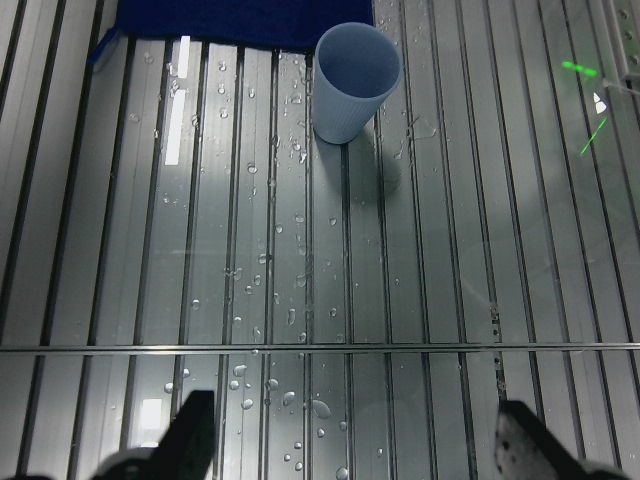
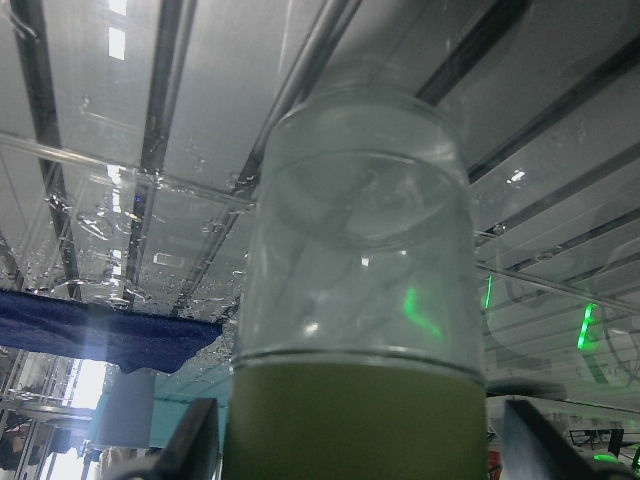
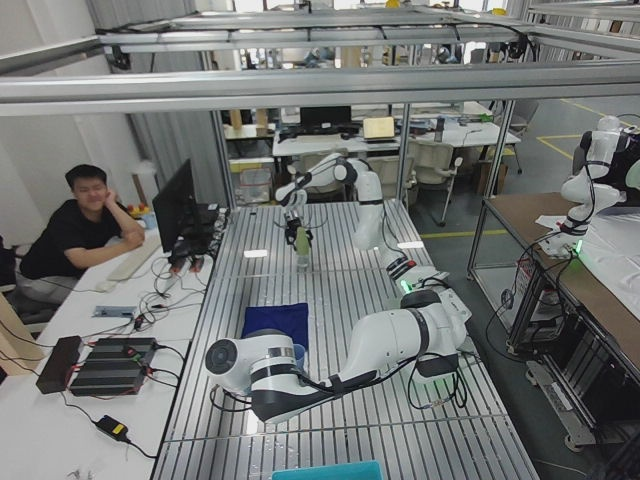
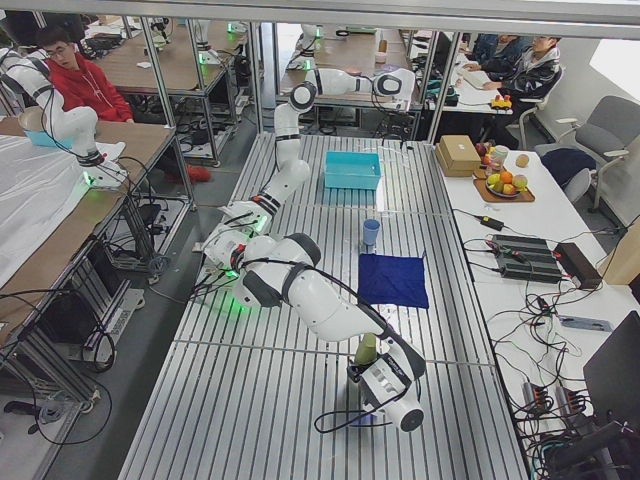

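A bottle with a green band and a clear lower part [image 2: 355, 280] stands on the slatted metal table [image 4: 250, 400], filling the middle of the right wrist view. My right gripper is around it, its fingertips either side of the green band; whether they touch is unclear. In the left wrist view, a pale blue cup [image 1: 350, 90] stands beside a dark blue cloth [image 1: 230, 18], with water drops on the table before it. My left gripper has its fingertips wide apart over bare table, nothing between them.
A turquoise bin [image 4: 351, 170] sits at one end of the table. A side table with fruit [image 4: 508, 183], boxes and electronics runs alongside, where a person sits at a monitor. Much of the slatted table around the bottle is clear.
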